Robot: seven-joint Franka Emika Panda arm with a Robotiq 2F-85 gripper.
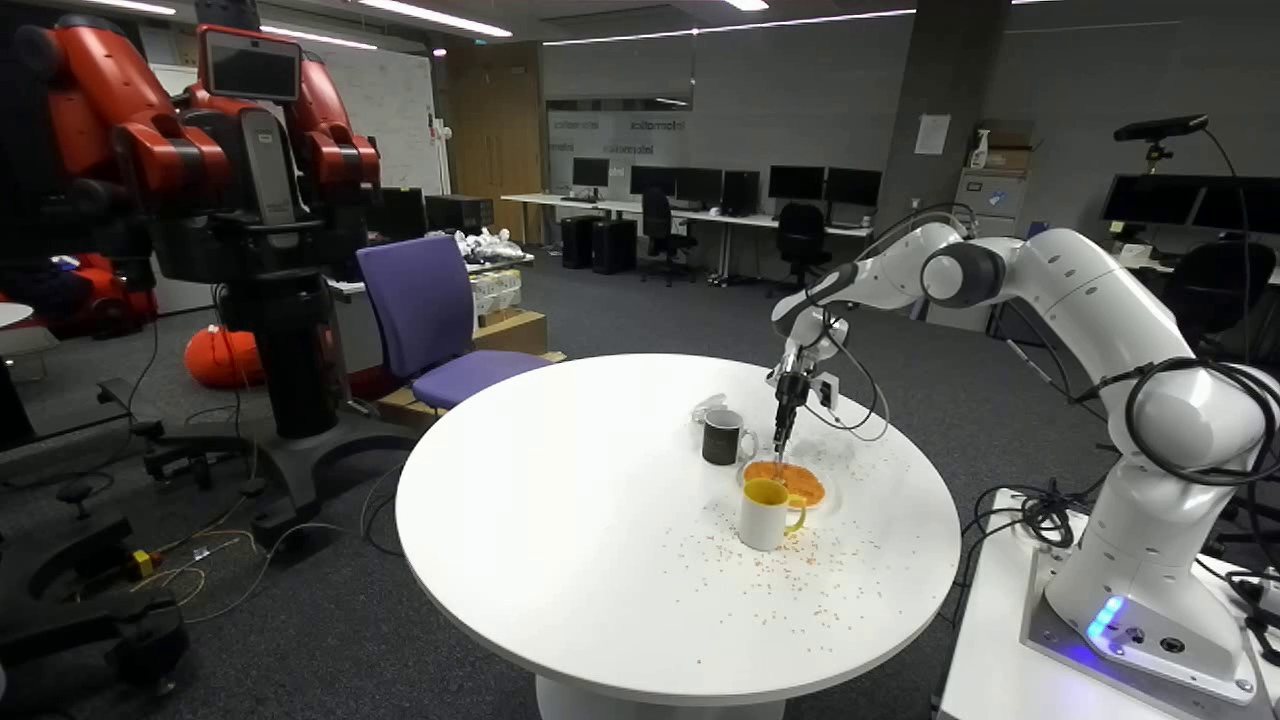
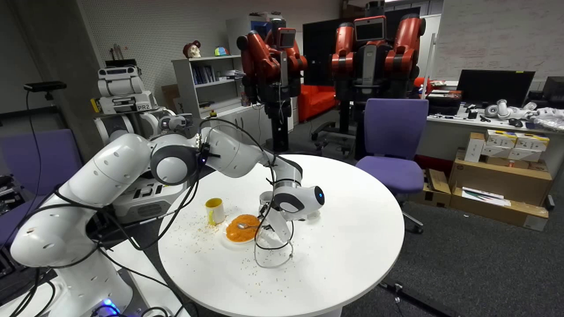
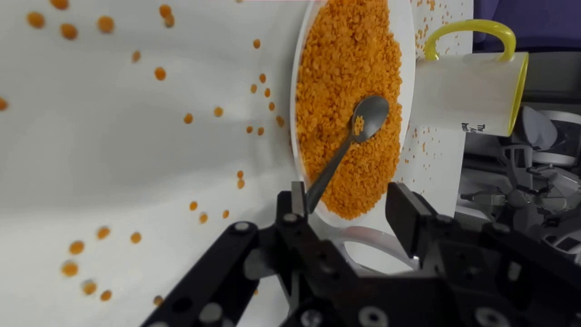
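Note:
A metal spoon [image 3: 371, 115] lies with its bowl on orange grains [image 3: 348, 60] heaped on a white plate [image 3: 294, 109]. Its handle slants across the plate's rim to one finger [image 3: 291, 204] of my gripper. The other finger [image 3: 401, 212] stands well apart from the handle, so the fingers are open. From outside, my gripper [image 1: 781, 451] points down at the plate's edge. Just beside the plate stands a white mug [image 1: 762, 524] with yellow inside and handle. A dark mug [image 1: 721, 439] is on the other side, close to my gripper.
Loose grains [image 1: 816, 576] are scattered over the round white table [image 1: 540, 516] around the plate. Crumpled clear plastic [image 1: 709, 408] lies behind the dark mug. A cable loop [image 2: 275, 266] hangs from the wrist near the tabletop. The table's left half is clear.

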